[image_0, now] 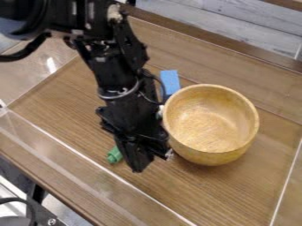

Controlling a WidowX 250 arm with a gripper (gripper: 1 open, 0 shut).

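My black gripper (137, 159) hangs low over the wooden table in the middle of the view, shut, with nothing visible between its fingers. Just left of its tip a small green object (115, 154) lies on the table, partly hidden behind it. A large yellow bowl (218, 124) stands to the right, close beside the gripper.
A blue object (170, 81) lies behind the bowl, partly hidden by the arm. The wooden table (71, 177) is otherwise clear at the front and on the right. A white plank edge runs along the back right.
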